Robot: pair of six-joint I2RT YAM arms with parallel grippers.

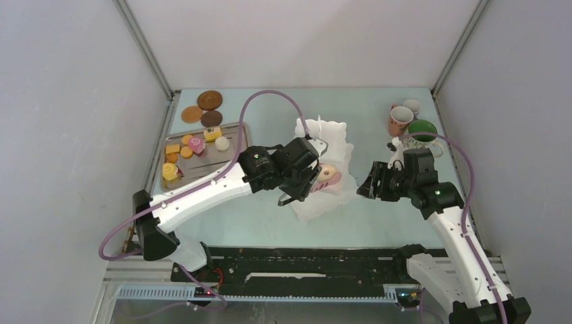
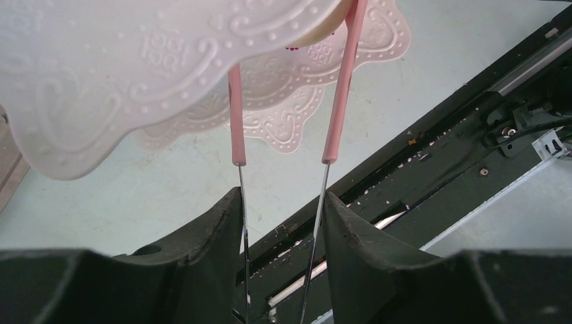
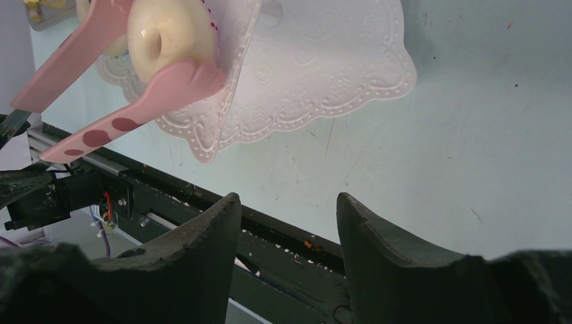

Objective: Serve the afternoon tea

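Observation:
A white tiered stand [image 1: 330,128] with scalloped, embossed tiers is at the middle of the table. My left gripper is closed around pink tongs [image 2: 340,84], their metal strips running between its fingers. In the right wrist view, the tongs' pink ends [image 3: 162,91] lie either side of a cream-coloured doughnut [image 3: 185,37] at a tier of the stand; whether they grip it firmly is unclear. To the right of the stand, my right gripper is open, with nothing between its fingers.
At left lies a grey tray [image 1: 202,172] with several small cakes and biscuits, round brown coasters [image 1: 210,100] behind it. Cups, including a green-lined one [image 1: 422,126], stand at the back right. Bare table [image 1: 256,223] shows in front.

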